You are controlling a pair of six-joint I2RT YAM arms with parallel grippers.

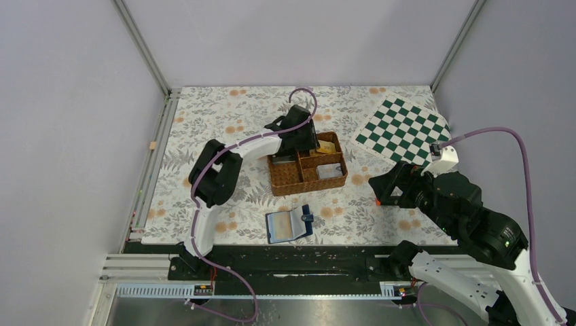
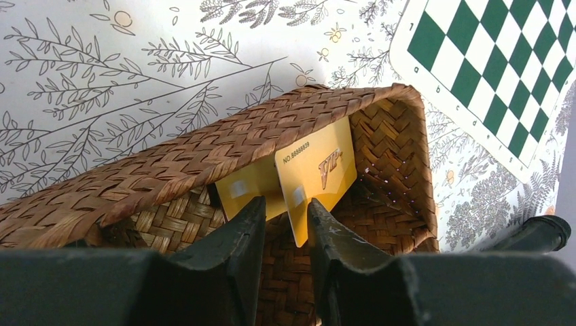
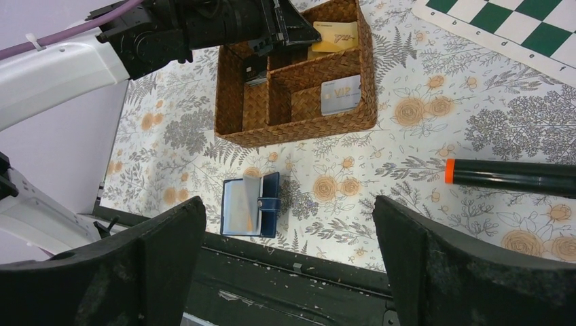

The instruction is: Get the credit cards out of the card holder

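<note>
A woven basket (image 1: 285, 182) with compartments holds yellow cards (image 2: 326, 163) in its back right section and a silver card (image 3: 341, 95) in the front right one. My left gripper is over the back right compartment, fingers parted, with the fingertips close at the lower part of the front yellow card; whether they touch is unclear. My right gripper stands open at the table's right, empty. An open card holder (image 1: 285, 224) with clear sleeves lies at the front of the table.
A checkered board (image 1: 401, 125) lies at the back right. A black tube with an orange end (image 3: 509, 173) lies at the right. The front middle between basket and edge is partly taken up by the open card holder.
</note>
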